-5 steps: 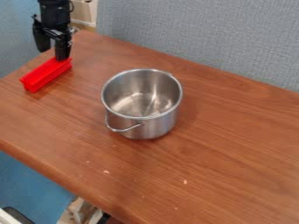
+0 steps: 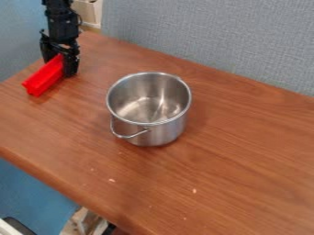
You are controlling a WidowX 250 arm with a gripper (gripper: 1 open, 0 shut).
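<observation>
My black gripper (image 2: 59, 57) is low at the back left of the wooden table, over the upper end of a red bar-shaped block (image 2: 42, 79). Its fingers come down around or onto that end; whether they touch it is unclear, and the small view hides how far apart they are. A steel pot (image 2: 149, 108) with a wire handle stands empty near the table's middle, right of the block.
The wooden table (image 2: 233, 174) is clear to the right of and in front of the pot. A grey padded wall (image 2: 221, 37) runs along the back. The table's left edge drops to a blue surface.
My gripper has moved down onto the upper end of the red block. The block and pot look in the same places.
</observation>
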